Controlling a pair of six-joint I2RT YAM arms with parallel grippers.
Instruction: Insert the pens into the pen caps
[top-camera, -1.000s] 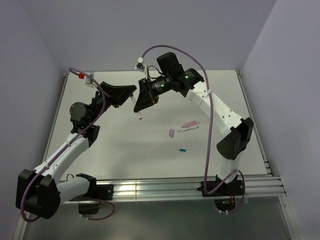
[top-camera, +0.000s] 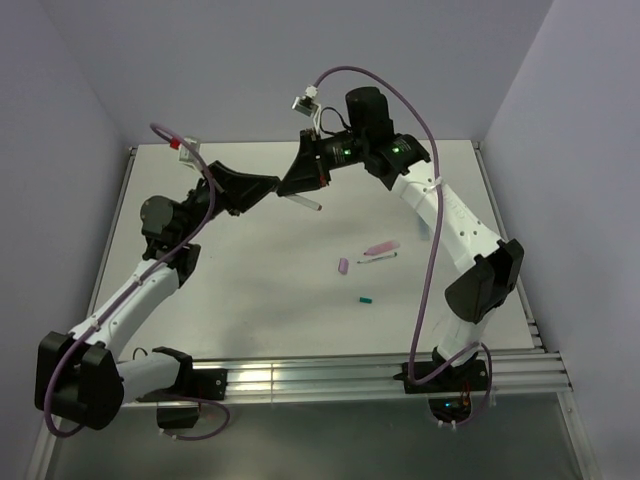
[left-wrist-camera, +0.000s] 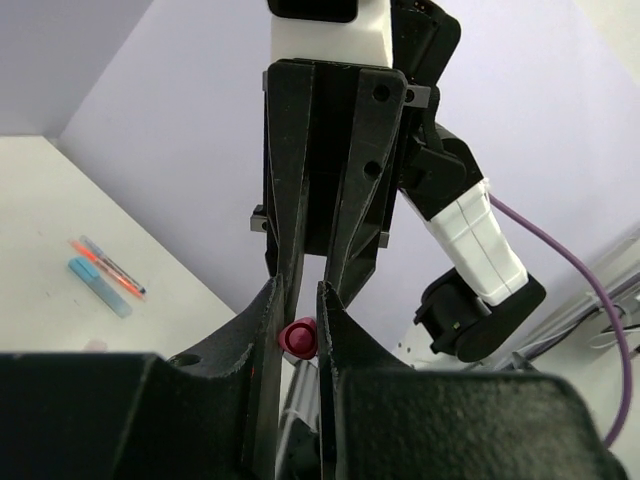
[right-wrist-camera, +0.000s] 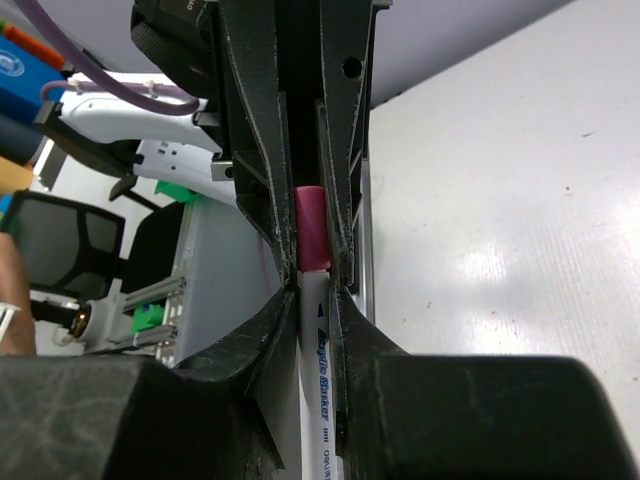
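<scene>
My left gripper (top-camera: 277, 183) is shut on a red pen cap (left-wrist-camera: 299, 338), whose round end shows between its fingertips in the left wrist view. In the right wrist view the same red cap sits against the white body of a marker (right-wrist-camera: 317, 370), in line with it and with no clear gap. Close around that white body stand the fingers of my right gripper; whether they press on it cannot be told. From above, the two grippers meet tip to tip, and the marker's far end sticks out to the lower right.
Lying on the white table (top-camera: 270, 310) are a pink marker (top-camera: 381, 247), a thin pen (top-camera: 377, 258), a purple cap (top-camera: 343, 266) and a small teal cap (top-camera: 365, 300). The left half and front of the table are clear.
My right gripper has shifted right and up in the top view. The marker has swung from pointing steeply down to lying nearer sideways. My left gripper has moved only slightly.
</scene>
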